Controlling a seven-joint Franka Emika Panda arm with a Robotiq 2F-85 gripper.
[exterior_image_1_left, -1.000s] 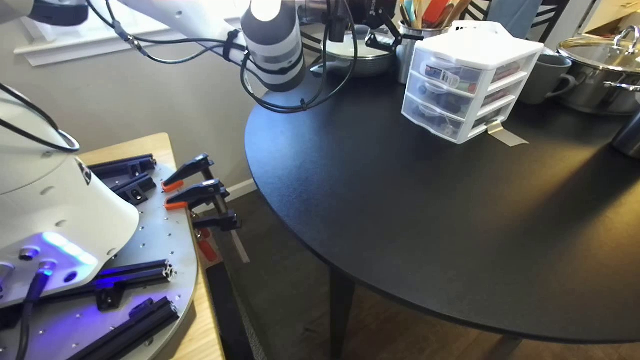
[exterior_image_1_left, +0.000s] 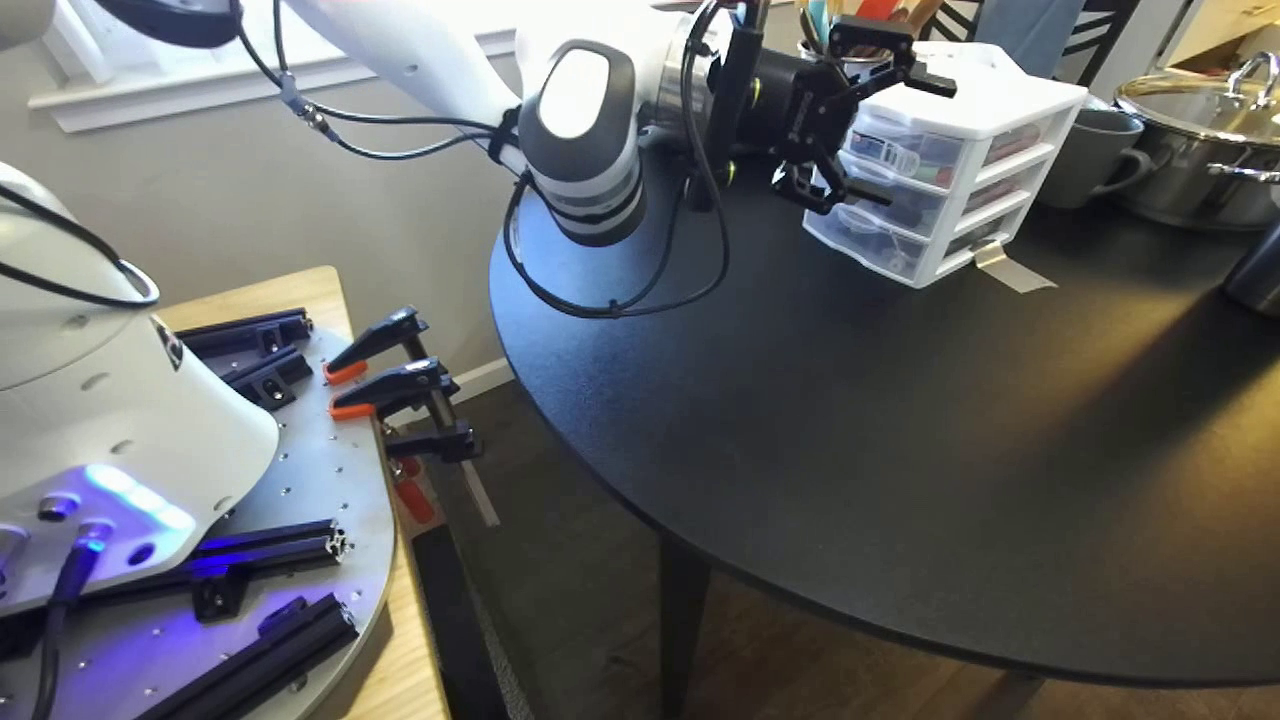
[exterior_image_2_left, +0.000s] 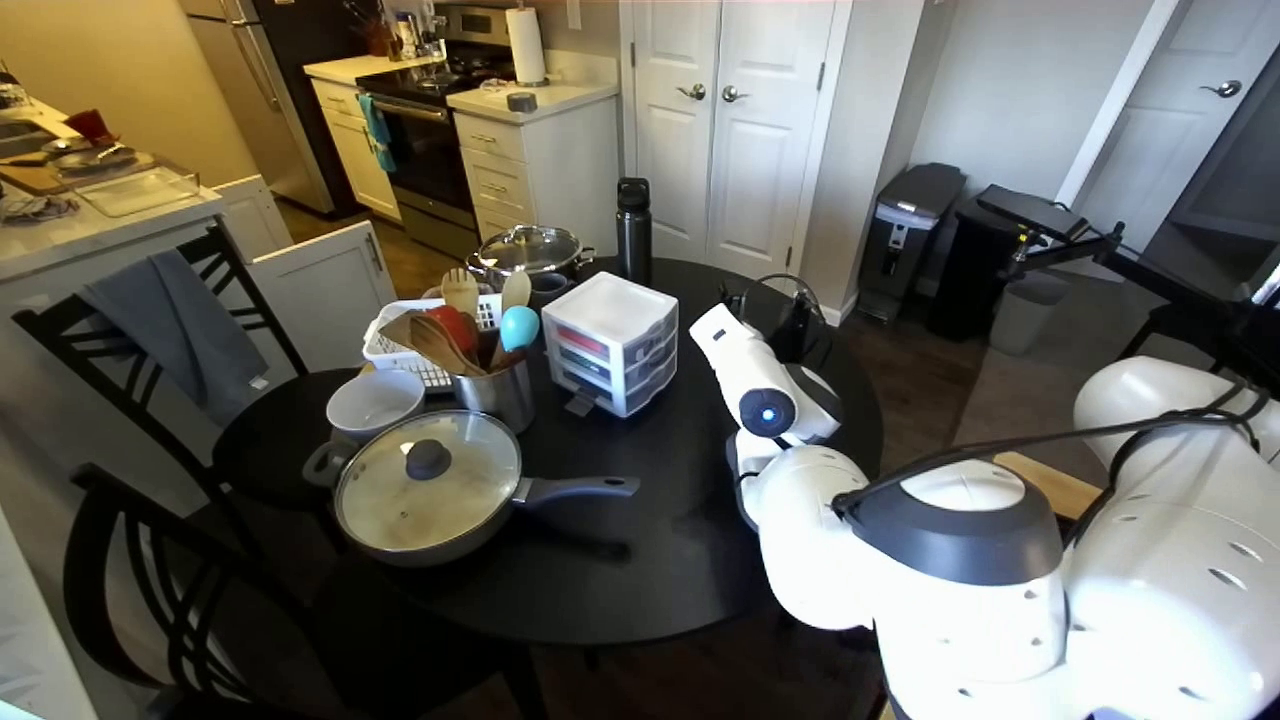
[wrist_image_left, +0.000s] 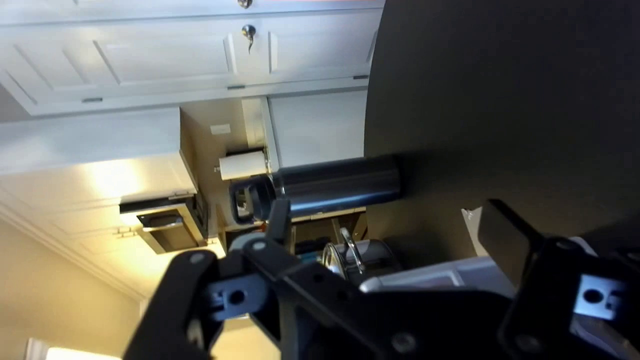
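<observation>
My gripper (exterior_image_1_left: 902, 138) stands open in exterior view 1, its two fingers spread apart in front of the upper part of a white drawer unit (exterior_image_1_left: 984, 102). No object shows between them. Whether a finger touches the unit I cannot tell. The unit has clear drawers with small items inside, and all of them look shut; in exterior view 2 the whole unit (exterior_image_2_left: 612, 306) sits on the black table. From the wrist, the gripper is also wide open, with a white edge of the drawer unit (wrist_image_left: 444, 273) low between the fingers.
A dark bottle (exterior_image_2_left: 633, 228), a steel pot (exterior_image_1_left: 1200, 156) and a grey mug (exterior_image_1_left: 1086, 156) stand near the unit. A utensil holder (exterior_image_2_left: 498, 390) and a lidded pan (exterior_image_2_left: 420, 492) are on its other side. The table's near area (exterior_image_1_left: 900, 456) is bare.
My arm has come down and to the right in exterior view 1. The gripper, earlier at the top edge by the utensil holder, now overlaps the drawer unit. The unit has not moved.
</observation>
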